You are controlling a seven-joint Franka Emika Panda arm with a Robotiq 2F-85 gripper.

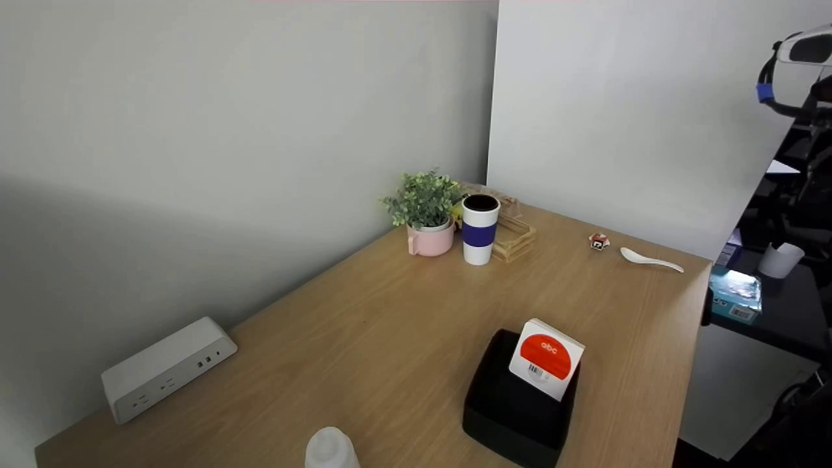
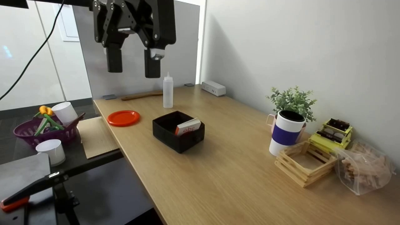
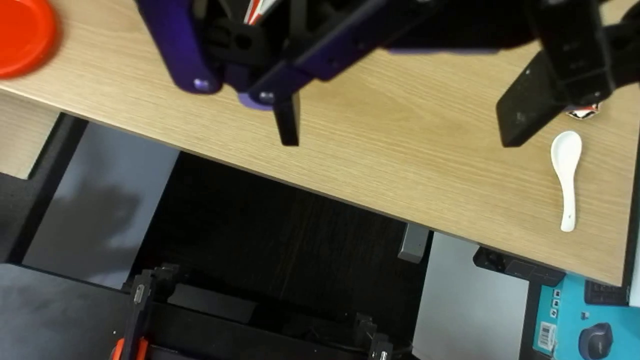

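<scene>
My gripper point(image 2: 133, 69) hangs high above the desk in exterior view 2, its fingers wide open and nothing between them. In the wrist view the gripper spans bare wood near the desk's front edge. A black box point(image 1: 511, 437) stands on the desk, holding a white and red "abc" box point(image 1: 546, 355) that leans against its wall. To the right of the fingers in the wrist view lies a white spoon point(image 3: 567, 174), with a small red and white item point(image 3: 583, 112) just above it, partly hidden by a finger.
A red plate point(image 2: 123, 118) and a squeeze bottle point(image 2: 167, 92) stand near the black box. Toward the wall are a white and purple cup point(image 2: 285, 133), a potted plant point(image 2: 292, 99), a wooden crate point(image 2: 300, 168) and a bag point(image 2: 363, 168). The middle of the desk is clear.
</scene>
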